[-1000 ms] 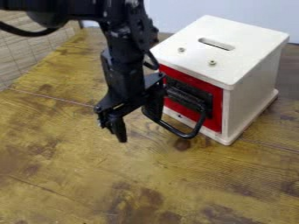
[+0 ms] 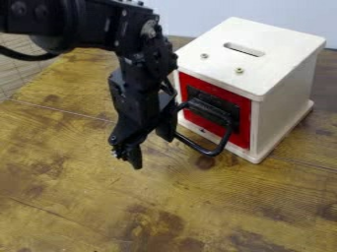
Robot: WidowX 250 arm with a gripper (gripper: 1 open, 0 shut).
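A white wooden box (image 2: 279, 94) with a slot on top and a red front panel (image 2: 239, 104) stands at the right. A black handle (image 2: 211, 151) juts out from the red front toward the lower left. My black gripper (image 2: 129, 152) hangs just left of the box front, fingers pointing down over the table, apart from the handle's lower bar. Whether the fingers are open or shut is hard to make out.
The wooden table (image 2: 132, 212) is clear in the foreground and at the left. A pale wall stands behind the box, and a tiled area shows at the upper left.
My gripper has shifted slightly left and down, away from the box front. The box and its handle look unchanged.
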